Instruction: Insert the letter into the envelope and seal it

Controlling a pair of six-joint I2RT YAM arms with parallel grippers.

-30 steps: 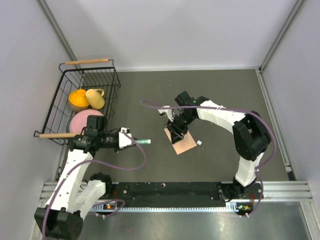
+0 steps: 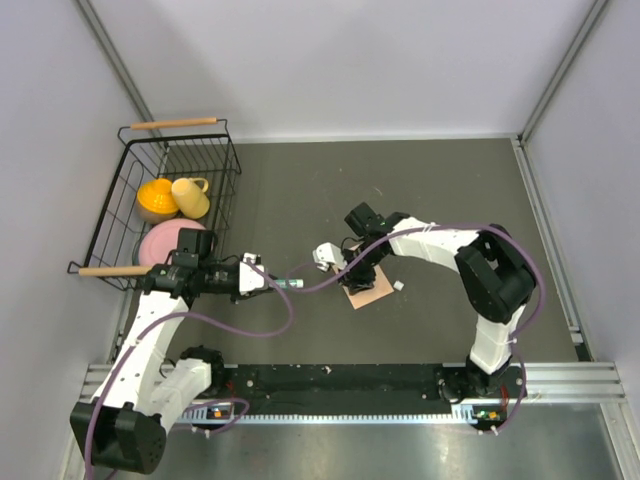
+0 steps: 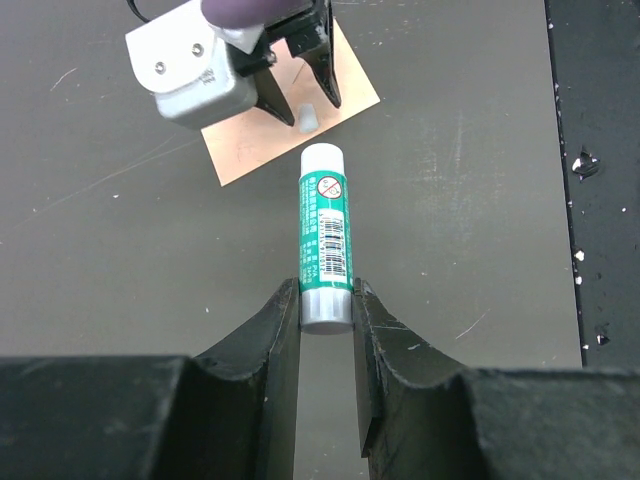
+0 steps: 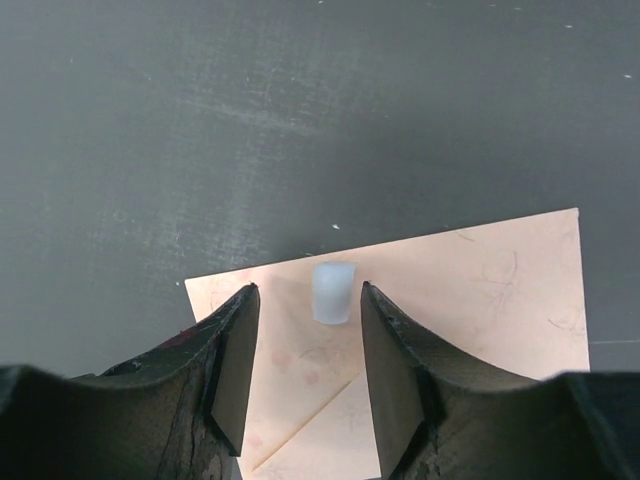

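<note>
My left gripper is shut on a glue stick [image 3: 324, 230] with a teal label and white top, held left of the pale peach paper [image 2: 364, 298]. My right gripper is part open over that paper [image 4: 478, 300], its fingers either side of a small whitish translucent piece [image 4: 332, 292] lying on it near the edge. I cannot tell whether the paper is the envelope or the letter; a thin diagonal line crosses it.
A small white object [image 2: 398, 285] lies right of the paper. A black wire rack [image 2: 128, 165] with bowl, mug [image 2: 191, 200] and pink plate stands at the left. The table's back is clear.
My right gripper and arm have shifted and turned over the paper, the hose moving with them. The left gripper has barely moved.
</note>
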